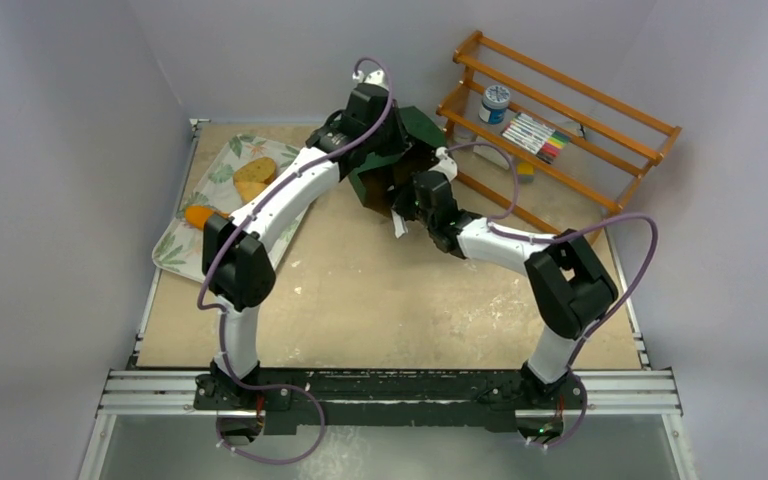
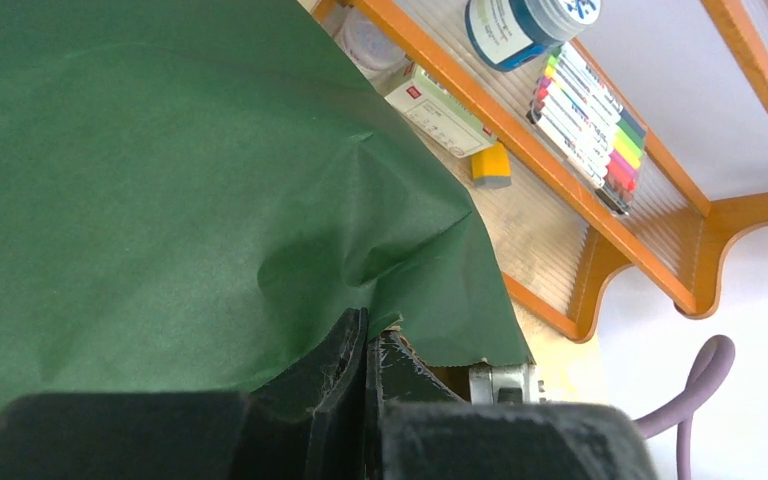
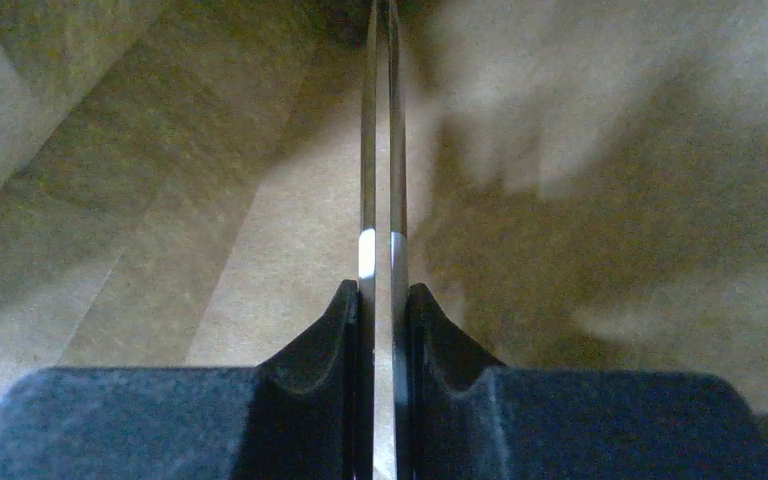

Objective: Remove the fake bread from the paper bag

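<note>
A green paper bag [image 1: 422, 130] stands at the back centre; its green side [image 2: 160, 200] fills much of the left wrist view. My left gripper is shut at a creased edge of the bag. My right gripper [image 1: 400, 200] reaches into the bag's mouth from the right. In the right wrist view its fingers stand a narrow gap apart against brown paper [image 3: 600, 150], with a pair of metal tongs held between them. The inside tips are in shadow. No bread inside the bag shows clearly.
A leaf-patterned tray [image 1: 175, 250] at left holds bread pieces [image 1: 256, 172] and an orange item [image 1: 198, 216]. A wooden rack [image 1: 560, 87] with a jar [image 1: 495, 100], markers and boxes stands at back right. The front middle is clear.
</note>
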